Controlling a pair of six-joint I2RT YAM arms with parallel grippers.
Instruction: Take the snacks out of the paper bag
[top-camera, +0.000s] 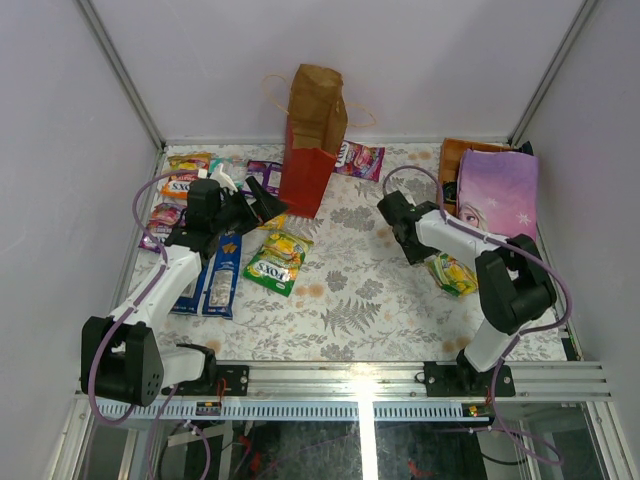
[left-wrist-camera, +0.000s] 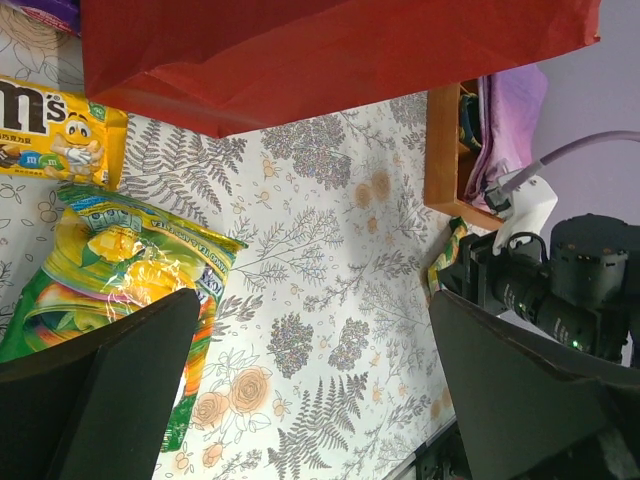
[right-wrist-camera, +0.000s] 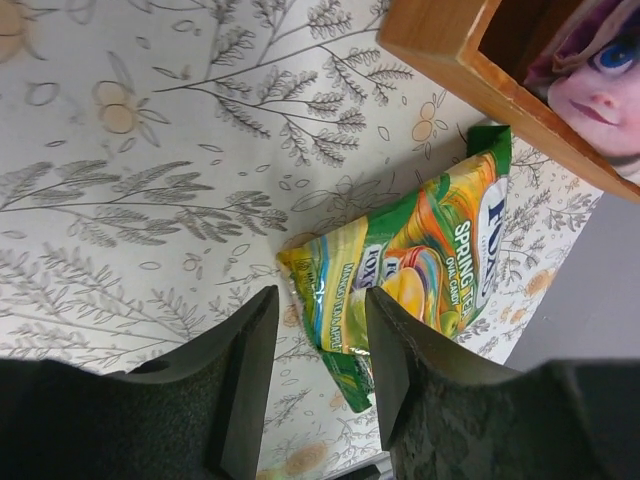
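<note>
A red and brown paper bag (top-camera: 311, 140) stands upright at the back of the table, its inside not visible. Just left of it, my left gripper (top-camera: 268, 200) hovers open, and no snack is between its fingers. Below that gripper, a green candy bag (left-wrist-camera: 130, 290) and a yellow M&M's pack (left-wrist-camera: 60, 135) lie flat. On the right side, my right gripper is open above the table, with a green and yellow candy bag (right-wrist-camera: 430, 260) lying beyond its fingertips. A purple Skittles pack (top-camera: 358, 161) rests behind the paper bag's right side.
Several snack packs, among them a blue one (top-camera: 220, 276), cover the table's left. At the back right stands a wooden box (top-camera: 450, 160) with a purple picture bag (top-camera: 497, 192) over it. The table's middle is clear.
</note>
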